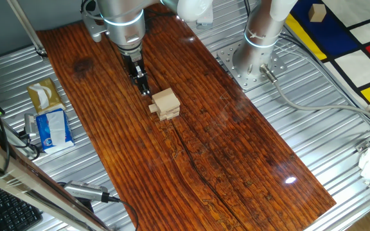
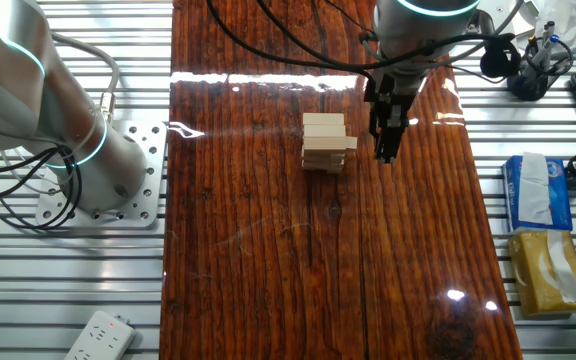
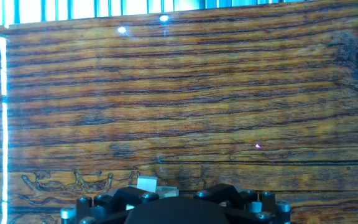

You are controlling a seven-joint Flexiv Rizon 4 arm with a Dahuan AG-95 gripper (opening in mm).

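A small stack of pale wooden blocks (image 1: 166, 102) stands on the brown plank table. One block (image 1: 153, 108) juts out from its side toward the gripper; in exterior view 2, the jutting block (image 2: 330, 143) shows on the stack's right side. My gripper (image 1: 145, 94) points down just beside the stack, apart from it. Seen from the other side, the gripper (image 2: 385, 158) hangs to the right of the blocks with a strip of bare wood between. No block shows in its fingers, but their spread is unclear. The wrist view catches only a bit of pale block (image 3: 146, 183) behind the gripper's dark linkages.
Bare wood surrounds the stack on the plank table (image 1: 236, 160). Beyond its edge lie a blue tissue pack (image 1: 54, 130) and a yellow pack (image 1: 45, 96). My own arm's base (image 1: 252, 64) stands on the slatted metal surface. Black cables (image 2: 308, 62) cross exterior view 2.
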